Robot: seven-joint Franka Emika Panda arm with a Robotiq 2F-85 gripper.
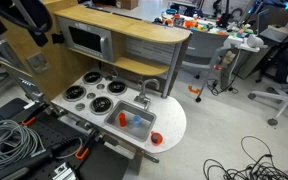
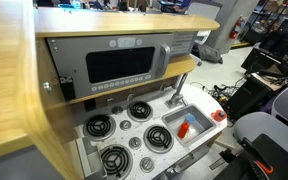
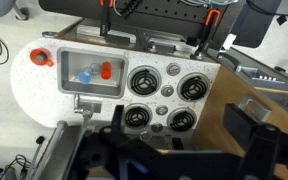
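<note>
A small sink (image 3: 112,90) is set into the toy kitchen's white counter. It holds an upright-looking red item (image 3: 106,70), also seen as a red item (image 2: 184,130), and a blue item (image 3: 84,77) close beside it. On the counter by the sink's outer corner sits a round red object (image 3: 38,57), bright red (image 1: 156,138) in the first exterior view. My gripper is high above the stove side with its dark fingers spread wide, nothing between them. In the first exterior view the dark arm fills the upper left.
Several black stove burners (image 3: 142,80) lie beside the sink, with a faucet (image 1: 144,95) behind it. A microwave (image 2: 114,65) hangs under the wooden shelf (image 1: 134,25). A wooden cabinet (image 2: 44,110) borders the stove. Bare white counter (image 1: 172,115) lies right of the sink.
</note>
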